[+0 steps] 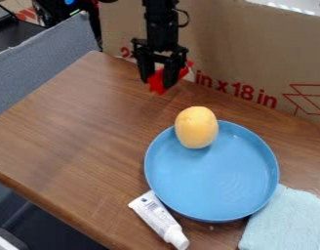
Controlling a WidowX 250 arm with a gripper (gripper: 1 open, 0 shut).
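The black gripper [159, 70] is at the back of the wooden table, lowered over a red object [157, 82] that is partly hidden by its fingers; whether it grips the object cannot be told. A yellow mango-like fruit [195, 126] rests on the back rim of a blue plate [218, 190] on the right side of the table. A white tube [159, 220] lies at the plate's lower left, near the table's front edge.
A cardboard box [254, 54] stands along the back, close behind the gripper. A pale blue cloth [287, 225] lies at the lower right. The left part of the wooden table [71, 132] is clear.
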